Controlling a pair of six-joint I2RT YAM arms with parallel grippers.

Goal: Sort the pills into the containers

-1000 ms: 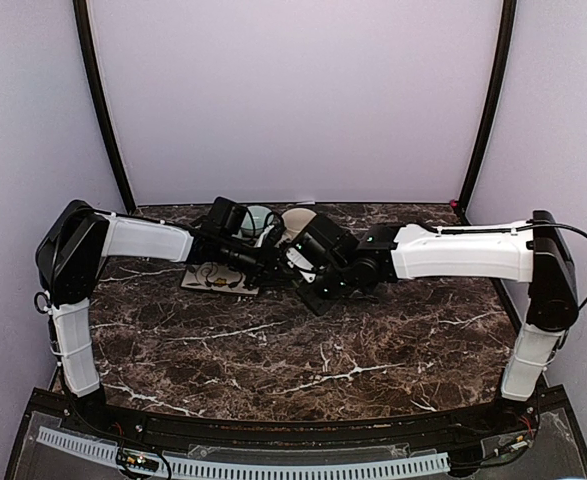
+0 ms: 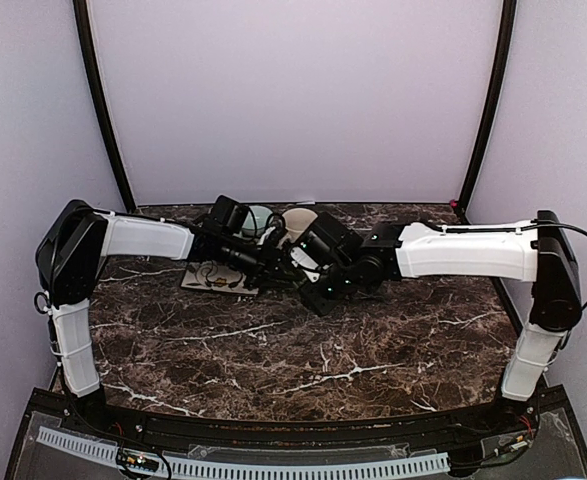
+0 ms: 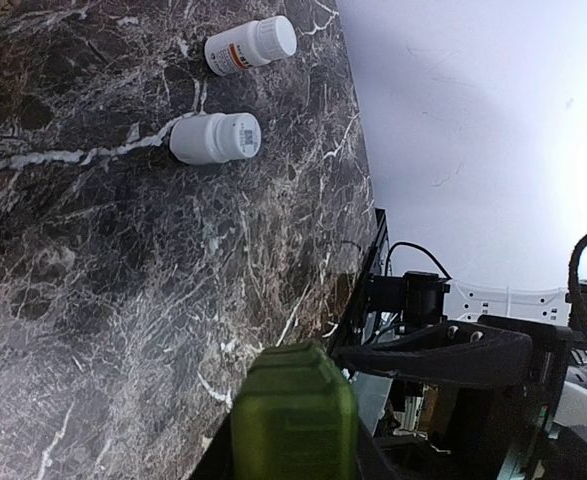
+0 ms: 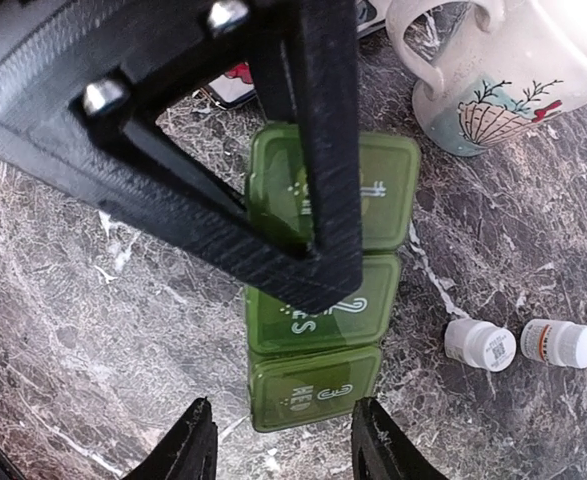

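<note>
A green pill organizer (image 4: 313,385) with three lidded compartments is held off the table by my left gripper (image 2: 281,268), whose dark fingers clamp its far part in the right wrist view; in the left wrist view its green end (image 3: 293,415) fills the bottom centre. My right gripper stands open, its fingertips either side of the nearest compartment's lower edge. Two white pill bottles lie or stand on the table to the side: one plain bottle (image 4: 478,342) and one with an orange label (image 3: 238,50).
A white mug (image 4: 503,90) with a printed design stands beside the organizer. A patterned board (image 2: 203,280) lies at the back left, with pale containers (image 2: 299,216) behind the arms. The marble table's front is clear.
Compared with a second ago, my right gripper sits slightly more toward the right in the top view. The left arm is nearly still.
</note>
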